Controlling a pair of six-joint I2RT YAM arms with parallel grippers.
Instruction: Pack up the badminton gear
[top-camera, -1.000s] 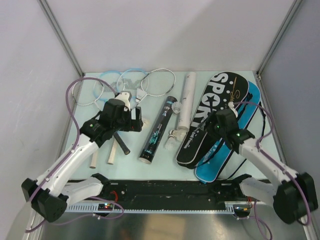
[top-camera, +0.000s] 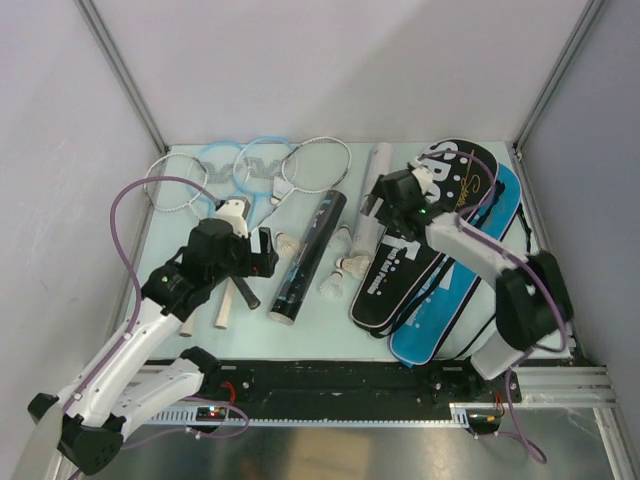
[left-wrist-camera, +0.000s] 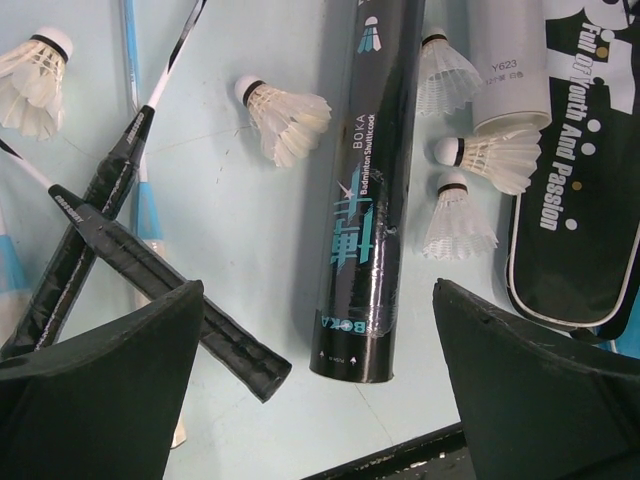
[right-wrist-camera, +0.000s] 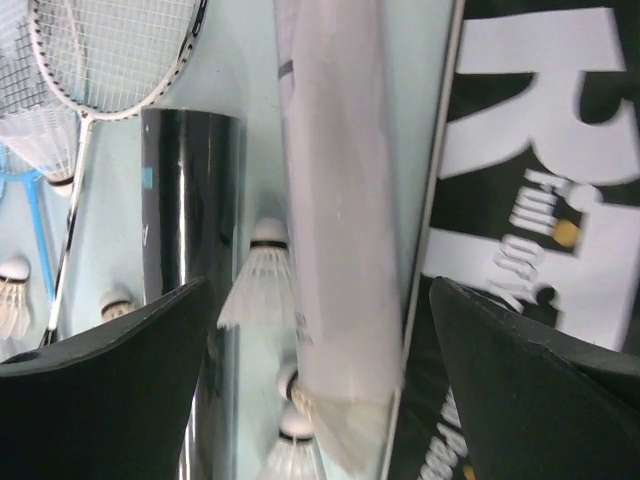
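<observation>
My left gripper is open above the rackets' black handles and the black shuttlecock tube. My right gripper is open over the white tube, which lies along the left edge of the black racket bag. Several rackets lie at the back left. Loose shuttlecocks lie around both tubes. The right wrist view is blurred.
A blue bag lies under and right of the black one, with loose straps at its right side. The table's bare surface shows at the left and front.
My right gripper has moved up and left, from over the bag's middle to over the white tube. My left gripper has shifted slightly left and toward the front.
</observation>
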